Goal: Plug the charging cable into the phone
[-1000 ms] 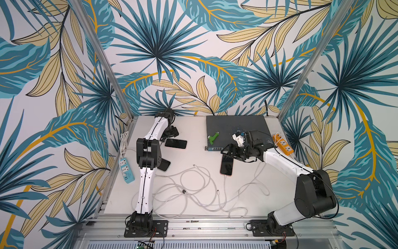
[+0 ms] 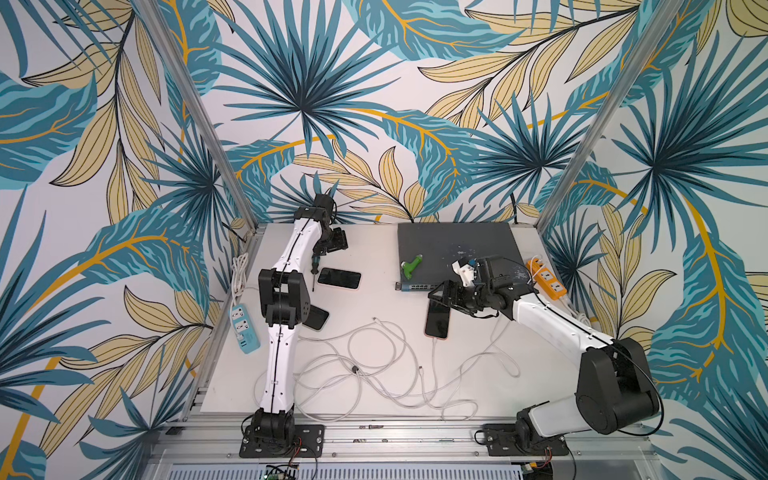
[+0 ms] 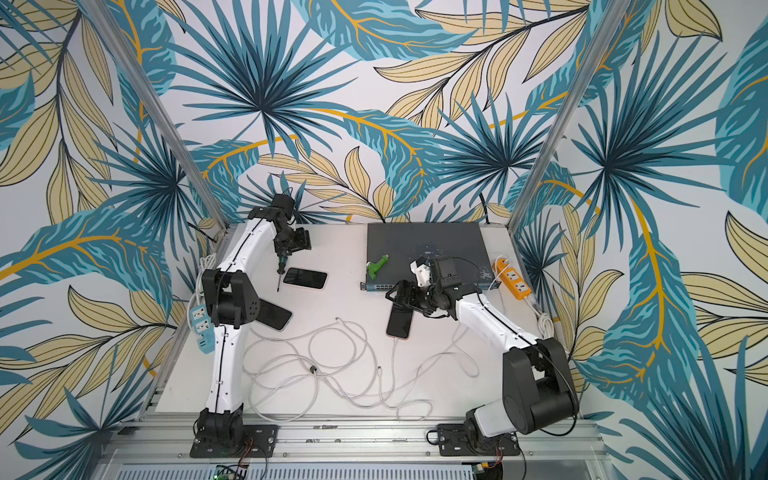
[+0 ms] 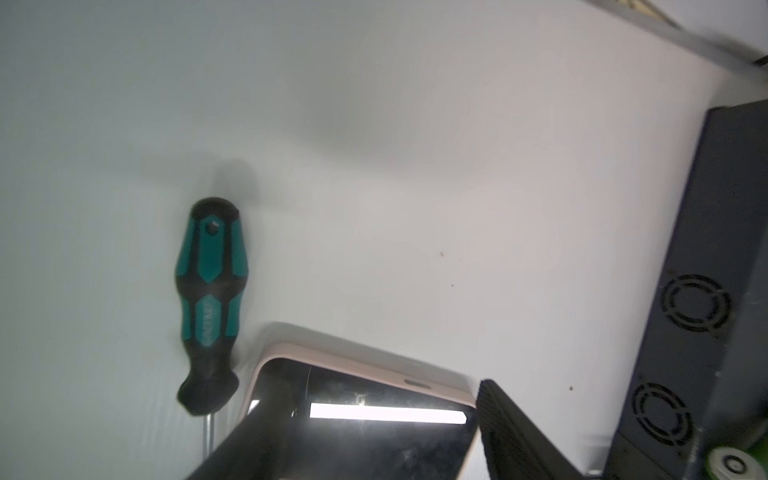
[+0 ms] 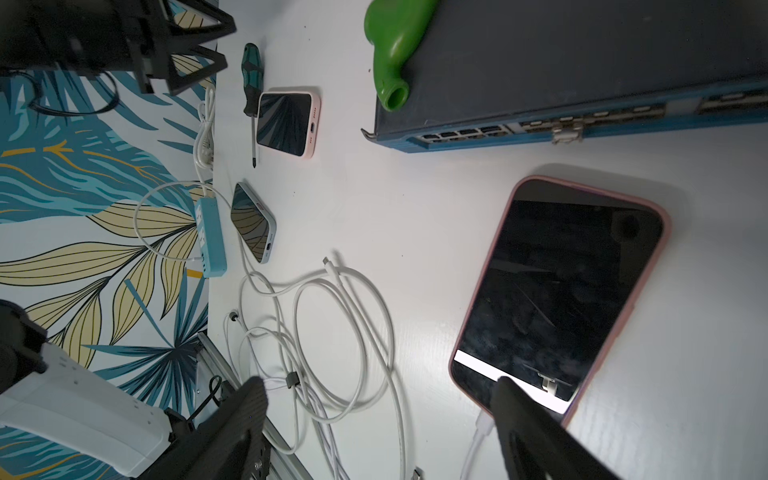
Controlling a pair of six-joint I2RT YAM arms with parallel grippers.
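The pink-cased phone (image 5: 552, 288) lies below my right gripper, which is open with nothing visible between its fingers; a white cable (image 5: 478, 436) meets the phone's lower edge, though whether it is seated is unclear. Two more phones lie at the left: one (image 3: 305, 278) beside a screwdriver (image 4: 209, 296), one (image 5: 253, 220) nearer the blue strip. My left gripper (image 2: 338, 238) hangs over the table above the screwdriver and upper phone; whether its fingers hold anything cannot be seen.
A grey network switch (image 2: 452, 240) with a green object (image 5: 396, 40) on it fills the back right. Tangled cables cover the front middle. Power strips (image 2: 244, 328) (image 2: 546, 279) line both sides. Bare table surrounds the screwdriver, except for the phone close on its right.
My left gripper has moved up and back, away from the upper phone. My right arm has shifted slightly, its gripper staying over the middle phone.
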